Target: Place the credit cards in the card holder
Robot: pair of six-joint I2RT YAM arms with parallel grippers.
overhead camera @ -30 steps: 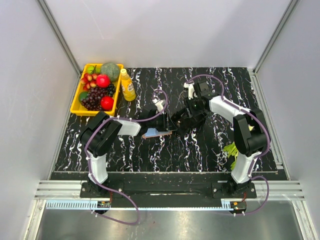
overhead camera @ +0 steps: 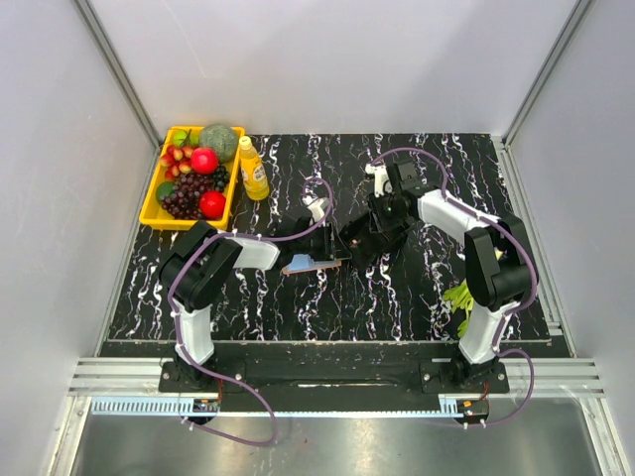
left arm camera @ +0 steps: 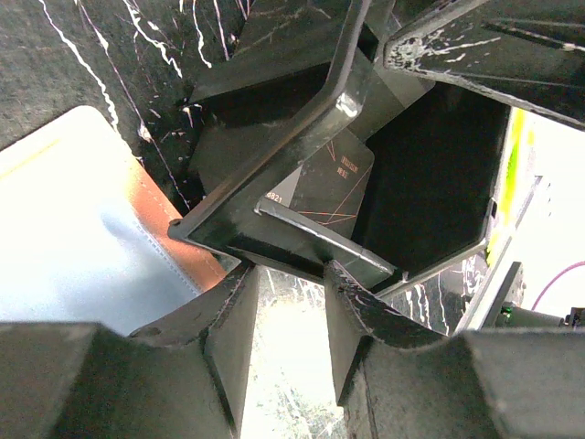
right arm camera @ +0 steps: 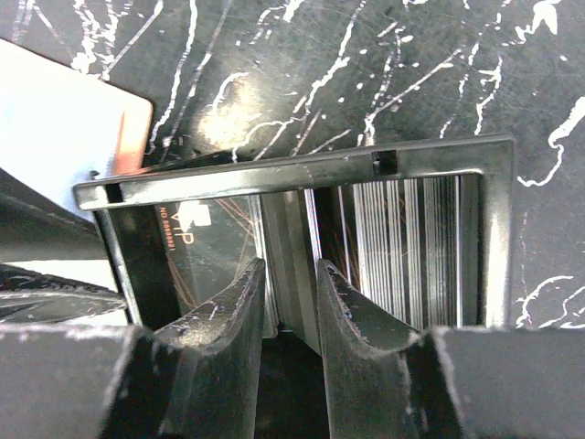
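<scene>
The black card holder lies between both grippers. In the right wrist view its frame surrounds a row of thin cards standing on edge and a dark printed card. My left gripper is at the holder's near edge, fingers slightly apart; whether it grips the rim is unclear. My right gripper is over the slots, fingers part open beside an upright dark strip. A blue-and-white flat item with an orange edge lies beside the holder.
A yellow basket of fruit and a yellow bottle stand at the back left. Yellow-green produce lies on the right. The front middle of the table is clear.
My right arm has shifted very slightly in the top view; the left arm looks unchanged.
</scene>
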